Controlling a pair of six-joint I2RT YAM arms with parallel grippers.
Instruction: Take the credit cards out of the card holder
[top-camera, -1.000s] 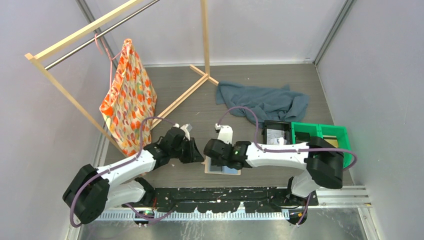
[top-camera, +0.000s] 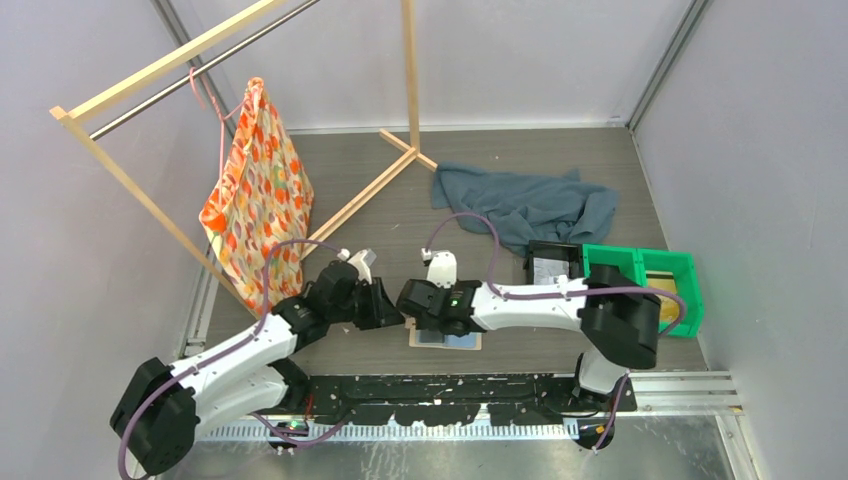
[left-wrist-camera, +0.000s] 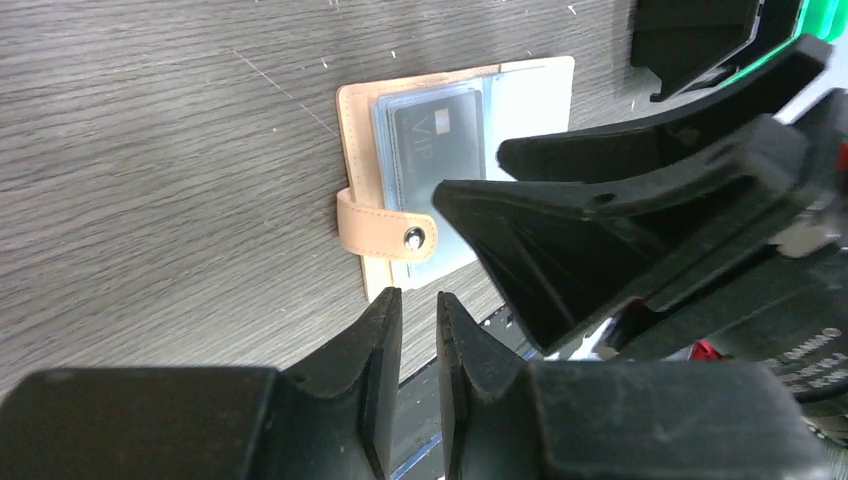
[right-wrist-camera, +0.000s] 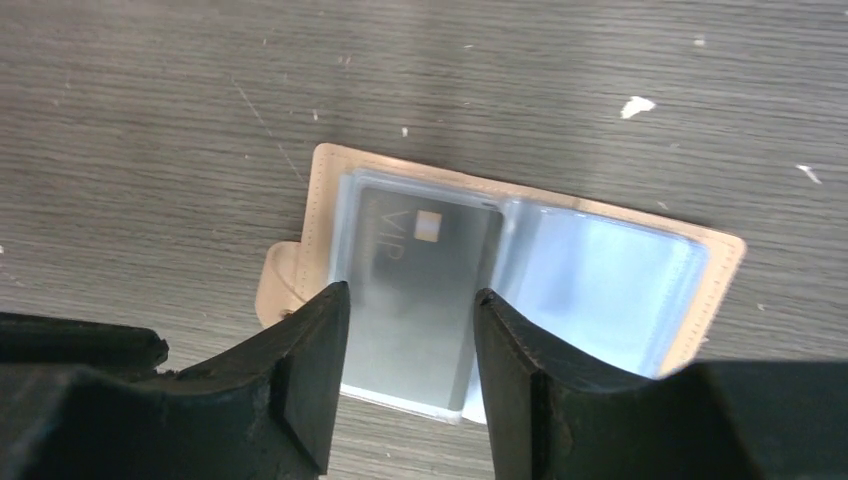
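Observation:
A tan card holder (left-wrist-camera: 357, 150) with a strap and snap (left-wrist-camera: 385, 230) lies on the table. In it are a grey VIP card (right-wrist-camera: 420, 285) in a clear sleeve and a pale blue sleeve (right-wrist-camera: 590, 290). My right gripper hovers over the grey card, fingers apart, nothing visibly held. In the left wrist view it partly covers the holder. My left gripper is just left of the holder, its fingertips a little apart with nothing seen between them.
Green bins (top-camera: 680, 270) and a black box (top-camera: 550, 250) stand at right. A blue-grey cloth (top-camera: 525, 205) lies behind. A patterned fabric bag (top-camera: 260, 190) hangs from a wooden frame at left.
In the top view both arms have shifted slightly to the left, the right gripper nearer the left one over the card holder. The holder has not visibly moved.

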